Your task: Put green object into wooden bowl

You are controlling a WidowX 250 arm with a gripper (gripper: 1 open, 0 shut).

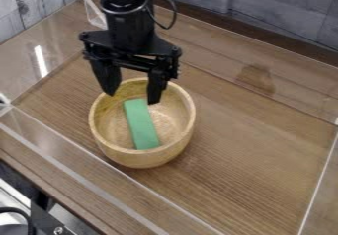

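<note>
The green object [141,124] lies inside the wooden bowl [184,130], a long flat piece leaning from the bowl's far side toward its near side. Over the bowl's far rim hangs my black gripper [133,81], its two fingers spread apart, one toward the left and one toward the right. Between them the green object's upper end shows just below, and the fingers do not grip it. The bowl's far rim is partly covered by the gripper.
Bare brown table spreads to the right of the bowl [258,130]. A white strip edges the table on the left, with a small light item [42,58] near it. Black cables lie at the lower left corner.
</note>
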